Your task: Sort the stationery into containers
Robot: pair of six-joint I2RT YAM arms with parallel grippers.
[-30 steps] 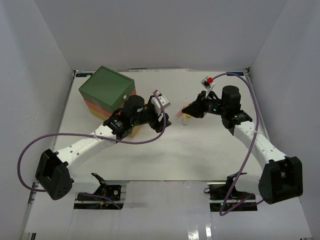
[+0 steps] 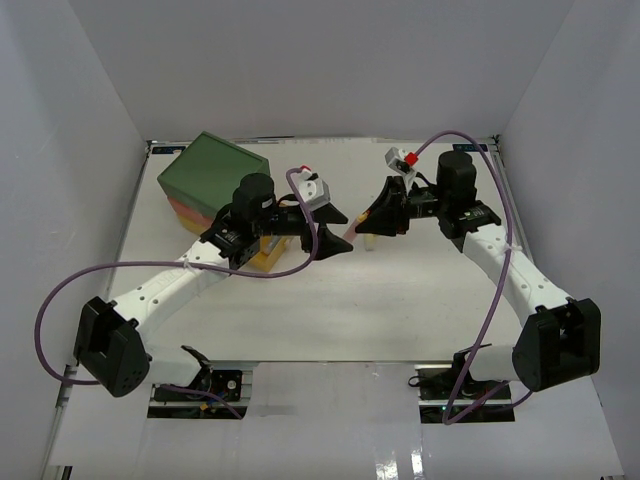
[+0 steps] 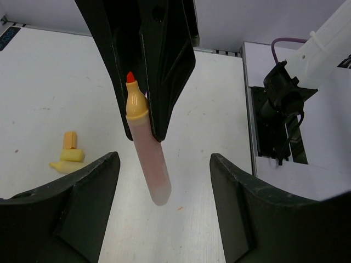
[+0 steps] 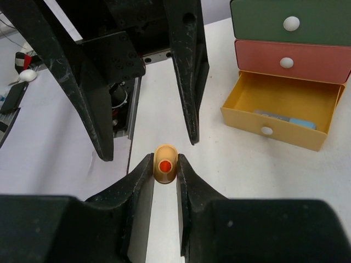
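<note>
A pink marker with an orange collar and red tip (image 3: pixel 149 148) is pinched in my right gripper, its tip toward the right wrist camera and its pink end pointing at the left gripper. My left gripper (image 2: pixel 342 233) faces it with fingers spread; in its wrist view the pink end lies between the two fingers, with clear gaps on both sides. The yellow bottom drawer (image 4: pixel 274 109) of the small cabinet is pulled out, with a grey and light-blue item (image 4: pixel 288 119) inside. Above it are a closed red drawer (image 4: pixel 290 61) and a green one (image 4: pixel 290 23).
Small yellow pieces (image 3: pixel 70 153) lie on the table behind the right gripper. The green-topped cabinet (image 2: pixel 208 172) stands at the back left, partly behind the left arm. The front middle of the table (image 2: pixel 330 310) is bare.
The left gripper has opened wider and moved right, while the right gripper has shifted left with the marker. The marker's pink end now reaches the left fingers.
</note>
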